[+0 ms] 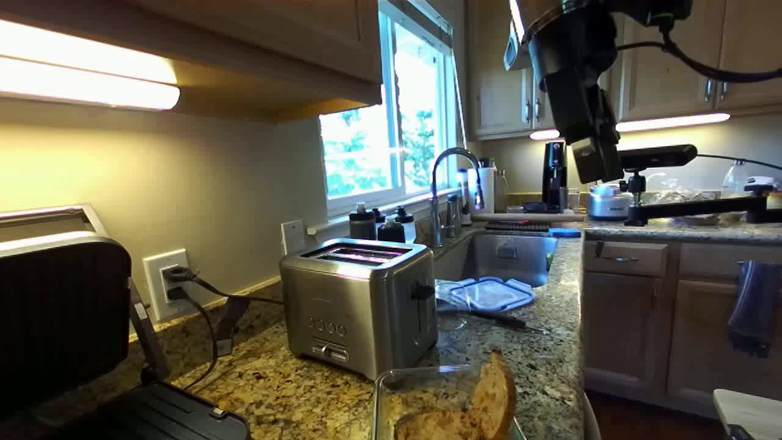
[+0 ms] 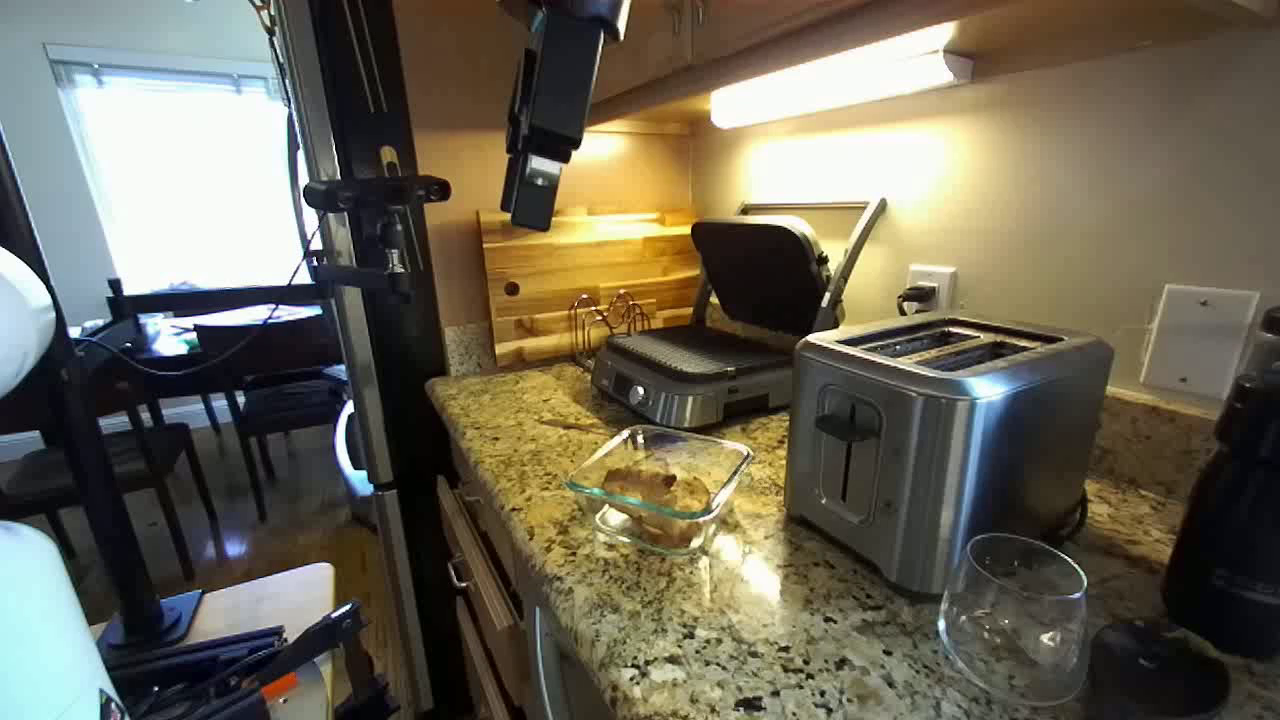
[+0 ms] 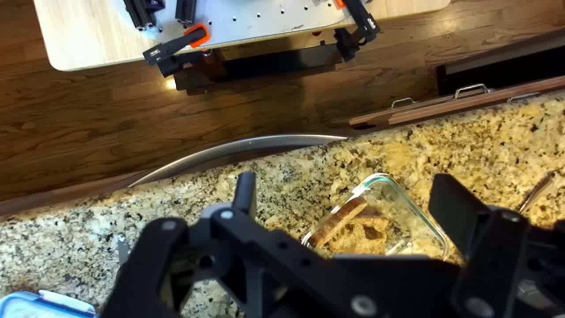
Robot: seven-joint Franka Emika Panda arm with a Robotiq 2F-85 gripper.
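Note:
My gripper is open in the wrist view, its two fingers wide apart with nothing between them. It hangs high above the counter, well clear of everything on it. Below it sits a square glass dish (image 2: 720,490) holding bread (image 2: 657,498). One slice leans upright against the dish wall and other bread lies flat, as exterior view 1 shows. A steel toaster (image 1: 359,315) stands beside the dish, its top slots looking empty. Further along is a contact grill (image 2: 702,360) with its lid raised. In the wrist view my gripper's body hides part of the dish.
An empty drinking glass (image 2: 1014,624) and a black bottle (image 2: 1236,504) stand near the toaster. A blue-edged container lid (image 1: 495,293) and a knife (image 1: 498,319) lie by the sink (image 1: 513,253). Upper cabinets (image 1: 293,44) overhang the wall side. The counter's front edge drops to the floor.

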